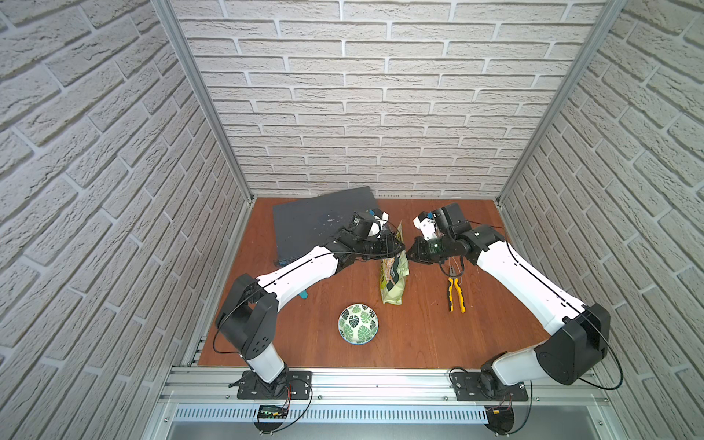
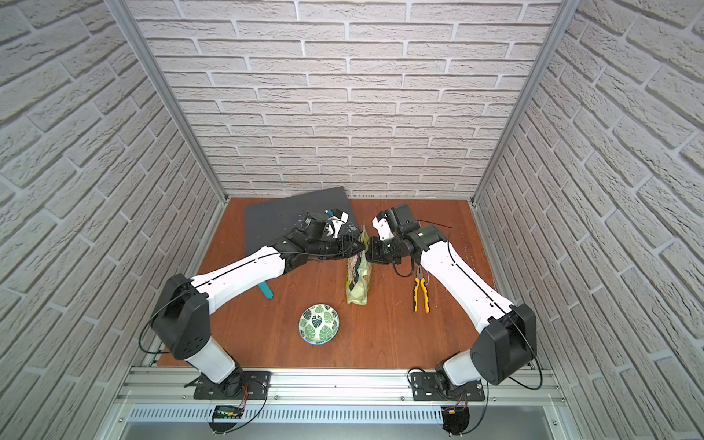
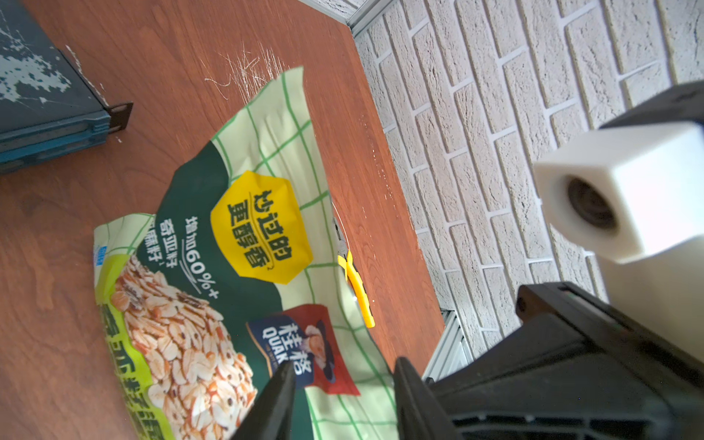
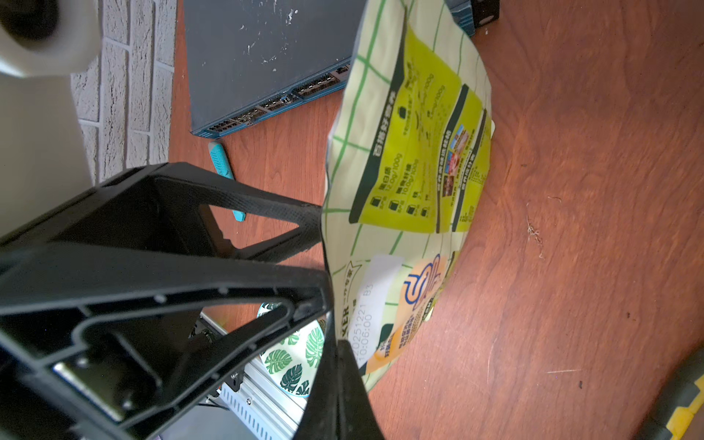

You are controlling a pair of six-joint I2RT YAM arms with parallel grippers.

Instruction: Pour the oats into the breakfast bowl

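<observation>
The green-and-cream oats bag stands upright between the grippers at mid-table, its front with oats artwork facing the left wrist camera. My left gripper is at the bag's top edge, part open; whether it touches the bag is unclear. My right gripper is shut at the bag's other side; its fingers are close to the crimped edge, and I cannot tell if anything thin is between them. The leaf-patterned breakfast bowl sits at the front, left of centre.
A dark flat electronic box lies at the back left, with a teal tool near it. Yellow-handled pliers lie on the right. The front right of the table is mostly clear.
</observation>
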